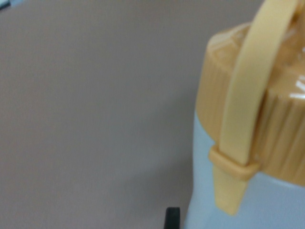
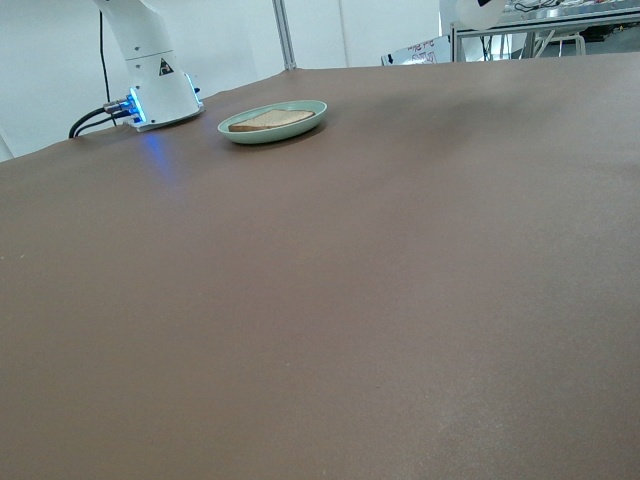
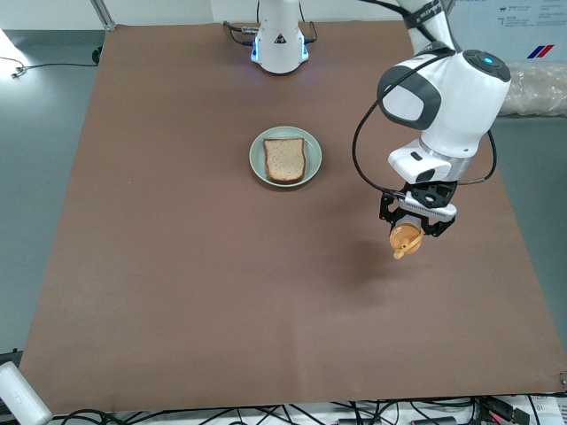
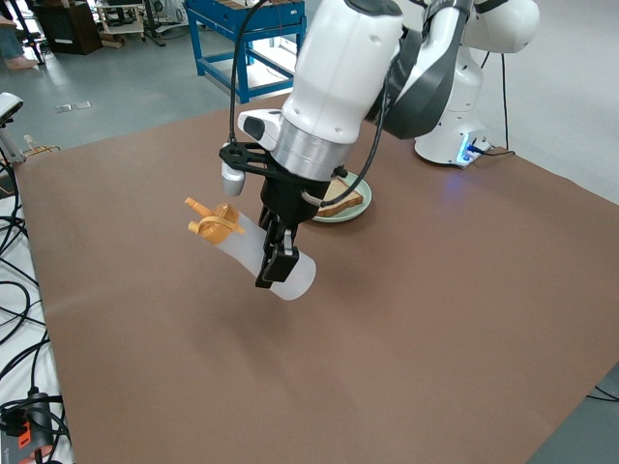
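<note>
A bottle with an orange-yellow cap (image 3: 406, 235) and translucent white body (image 4: 296, 278) hangs tilted in my gripper above the table's right part, with the gripper shut on it. The cap and strap (image 1: 240, 109) fill the right of the wrist view. A slice of bread (image 3: 283, 159) lies on a pale green plate (image 3: 259, 170) near the table's middle, left of the bottle in the camera left view; in the camera right view the arm partly hides the plate.
The brown table (image 3: 177, 266) is otherwise clear. My white arm base (image 3: 279, 49) stands at the back edge with cables. More cables run along the front edge.
</note>
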